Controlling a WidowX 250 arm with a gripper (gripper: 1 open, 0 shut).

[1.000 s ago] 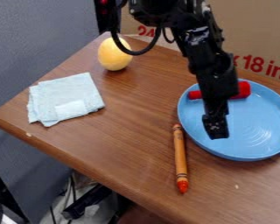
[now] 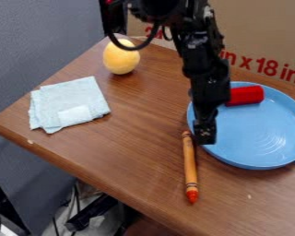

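The black arm comes down from the top centre, with its gripper (image 2: 205, 131) low over the left rim of a blue plate (image 2: 254, 138), just above the upper end of an orange crayon (image 2: 191, 175). Whether the fingers are open or shut is unclear. A red cylinder (image 2: 245, 94) lies at the back of the plate, partly hidden by the arm. The crayon lies on the wooden table, left of the plate.
A folded pale cloth (image 2: 66, 105) lies on the table (image 2: 119, 152) at left. A yellow ball-like object (image 2: 121, 57) stands at the back. A cardboard box (image 2: 254, 46) is behind. The table's middle is clear.
The gripper has moved left across the plate to its left rim, near the crayon. The objects on the table appear unmoved.
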